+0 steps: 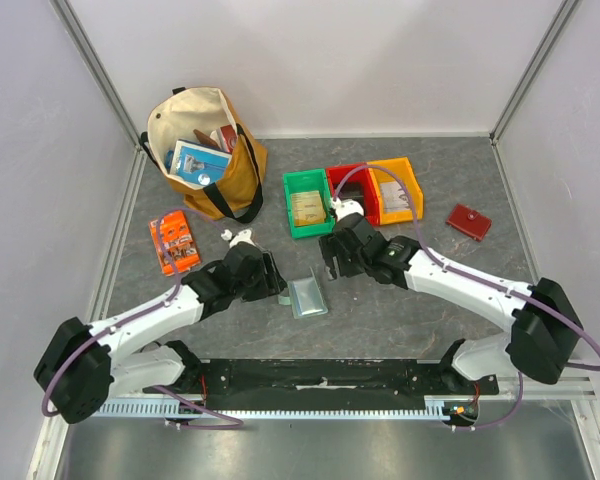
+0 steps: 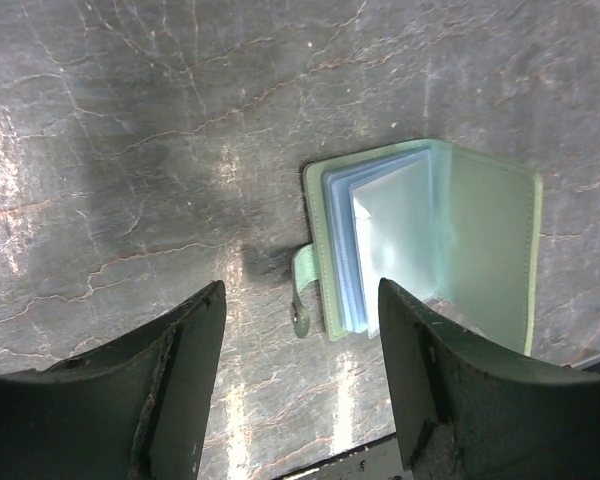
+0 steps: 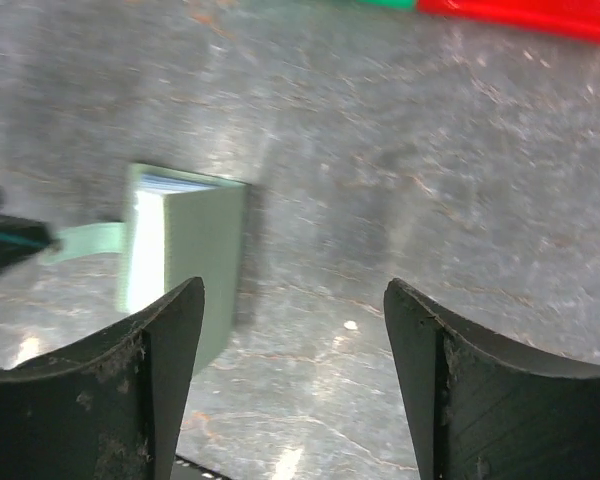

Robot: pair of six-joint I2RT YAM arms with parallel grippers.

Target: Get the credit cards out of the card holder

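Observation:
A pale green card holder (image 1: 306, 297) lies on the grey table between the grippers. In the left wrist view it is spread, with a stack of blue and clear card sleeves (image 2: 390, 240) in it and a short tab (image 2: 303, 280) on its left; in the right wrist view one flap (image 3: 204, 255) stands raised. My left gripper is open above the holder's left side, empty. My right gripper is apart from the holder, raised to its right, fingers parted with nothing between them.
Green (image 1: 294, 183), red and orange (image 1: 405, 165) bins stand behind. An orange item (image 1: 176, 240), a tan bag (image 1: 247, 170) and a red wallet (image 1: 468, 222) lie around. The table right of the holder is clear.

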